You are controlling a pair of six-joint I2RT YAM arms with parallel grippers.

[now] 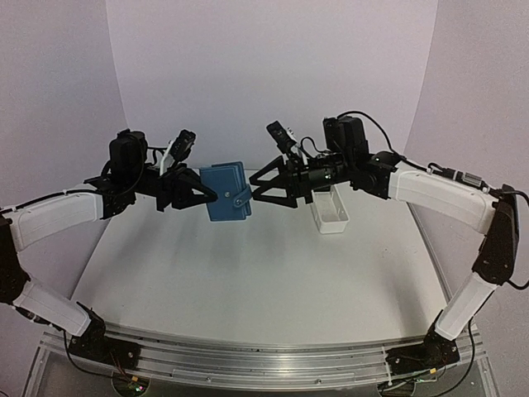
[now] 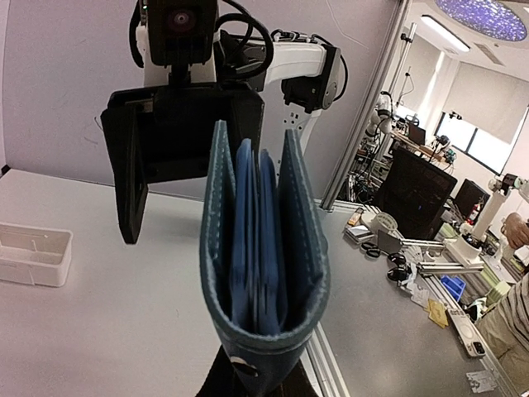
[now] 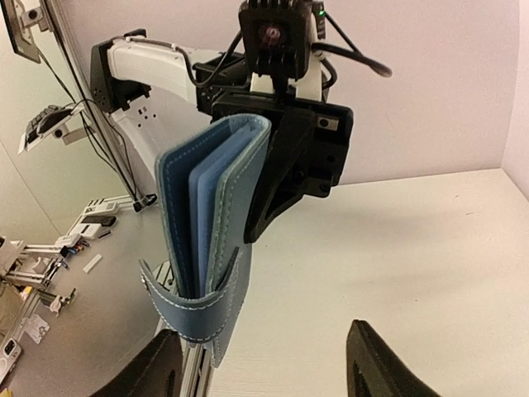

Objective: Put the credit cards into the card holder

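A blue leather card holder hangs in the air between the arms, my left gripper shut on it. In the left wrist view the holder stands open at the top, with blue inner sleeves showing; whether any cards are among them I cannot tell. Its strap with a stud wraps the near edge in the right wrist view. My right gripper stands open just right of the holder, nothing between its fingers. No separate credit cards can be made out on the white table.
A white plastic tray sits at the back right of the table, behind the right gripper. The front and left of the table are clear. A metal rail runs along the front edge.
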